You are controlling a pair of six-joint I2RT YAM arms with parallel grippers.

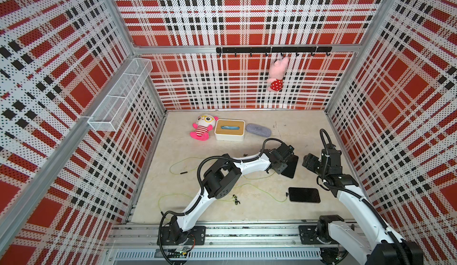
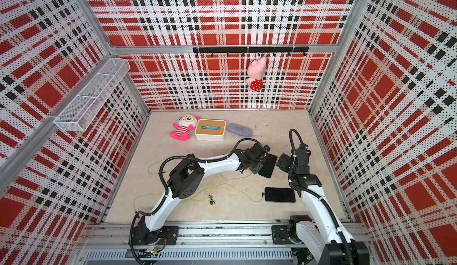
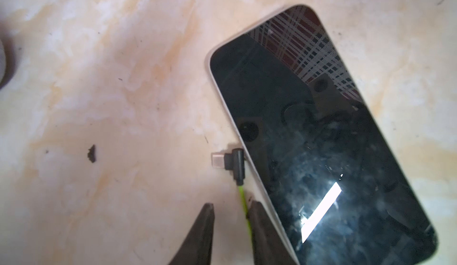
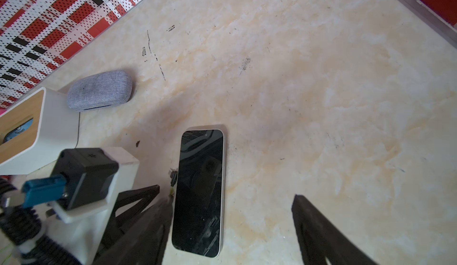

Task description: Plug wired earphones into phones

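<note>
A black-screened phone (image 3: 304, 122) with a pale edge lies slanted on the table. Beside its long left edge rests a black right-angle earphone plug (image 3: 238, 165), its metal tip turned away from the phone, with a green cable (image 3: 243, 196) running down from it. My left gripper is open above the cable, which passes close to its right finger. Part open, my right gripper hangs over the table near this phone with nothing between its fingers. A second phone (image 1: 304, 195) lies nearer the front; a black plug (image 1: 287, 194) on a green cable is at its left end.
Green cables and black earbuds (image 1: 236, 199) spread over the left front. A white box (image 1: 230, 136), a grey case (image 1: 258, 130) and a pink-striped doll (image 1: 203, 127) stand at the back. The table's back right is clear.
</note>
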